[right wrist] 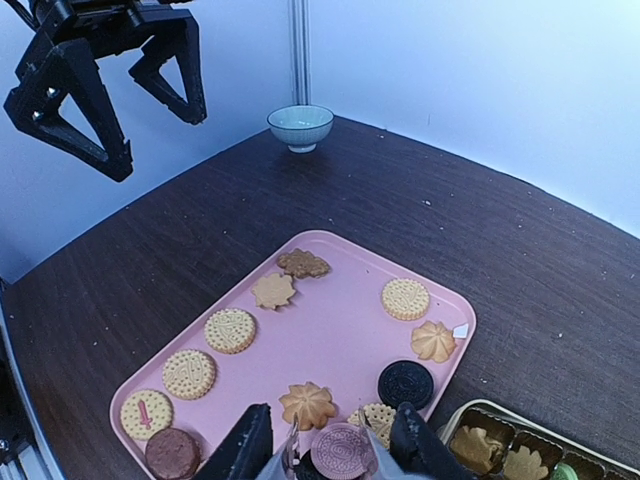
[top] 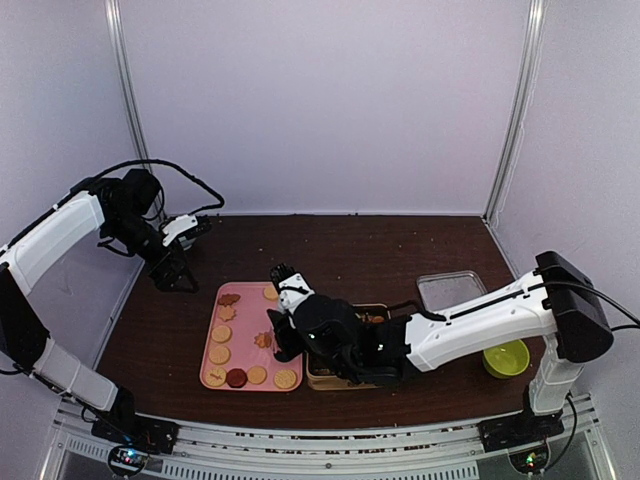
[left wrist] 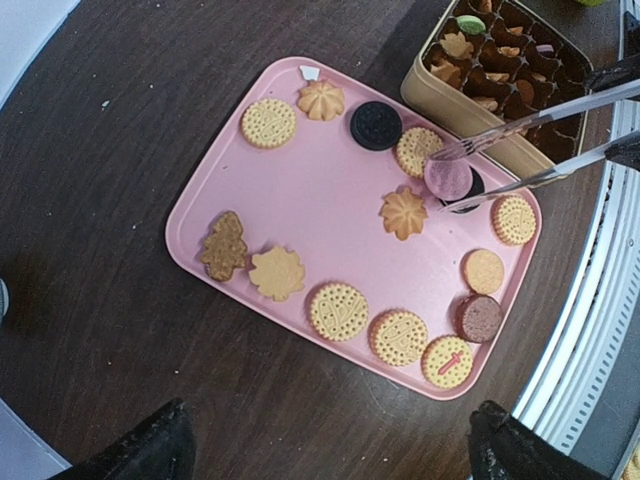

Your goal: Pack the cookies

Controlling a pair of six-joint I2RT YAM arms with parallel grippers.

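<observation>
A pink tray [top: 245,300] holds round biscuits, dark sandwich cookies, flower and tree shapes. A lined tin [left wrist: 420,80] with cookies in cells stands beside it. My right gripper is low at the tray's edge by the tin, its clear fingertips around a round pink cookie [left wrist: 447,178] over a dark cookie; whether they grip it, I cannot tell. My left gripper [top: 175,270] hangs open and empty above the table, left of the tray.
A clear container [top: 450,288] and a yellow-green bowl [top: 505,358] are at the right. A pale blue bowl [right wrist: 300,125] sits at the back left. The back of the table is otherwise clear.
</observation>
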